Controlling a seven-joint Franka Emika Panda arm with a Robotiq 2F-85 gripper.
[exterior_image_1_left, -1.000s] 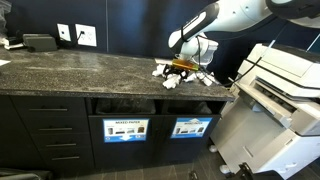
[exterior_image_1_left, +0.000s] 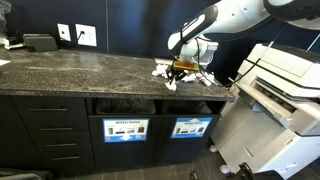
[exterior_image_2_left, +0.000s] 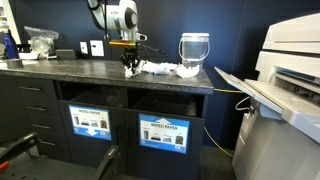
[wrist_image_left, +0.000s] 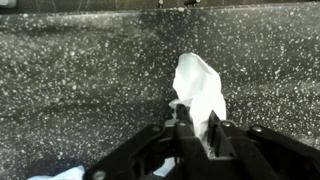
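A crumpled white piece of paper or tissue (wrist_image_left: 200, 85) sticks out from between the fingertips in the wrist view, above the dark speckled counter. My gripper is shut on it, pointing down. Exterior view 1 has the gripper (exterior_image_1_left: 175, 77) low over the counter near its front edge, with the white piece (exterior_image_1_left: 171, 85) just under the fingers. In exterior view 2 the same white piece (exterior_image_2_left: 129, 71) shows below the gripper (exterior_image_2_left: 128, 63). Whether it still touches the counter cannot be told.
More white crumpled pieces (exterior_image_2_left: 155, 67) lie on the counter beside the gripper, near a clear bucket (exterior_image_2_left: 193, 48). Two open compartments below carry paper signs (exterior_image_1_left: 125, 130). The counter's left stretch (exterior_image_1_left: 80, 75) is mostly clear.
The white piece under the gripper looks narrower in exterior view 1 than a second ago. The arm has shifted only slightly.
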